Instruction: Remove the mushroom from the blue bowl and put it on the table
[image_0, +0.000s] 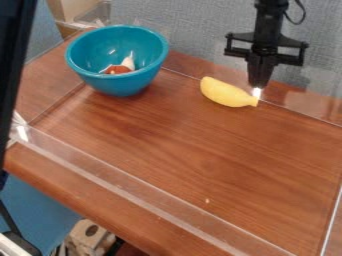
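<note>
In the camera view, a blue bowl (96, 44) stands at the back left of the wooden table (174, 150). Inside it lies the mushroom (122, 69), small, with a reddish part and a whitish part; the bowl's wall hides some of it. My black gripper (258, 86) points down at the back right, just behind and above a yellow object. It is well to the right of the bowl. The fingertips look close together, but whether they are apart or touching is too small to make out.
A yellow, banana-like object (229, 93) rests on the table between the bowl and the gripper, close to the fingertips. Clear raised edging (127, 190) runs along the table's front left. The table's middle and right are otherwise bare.
</note>
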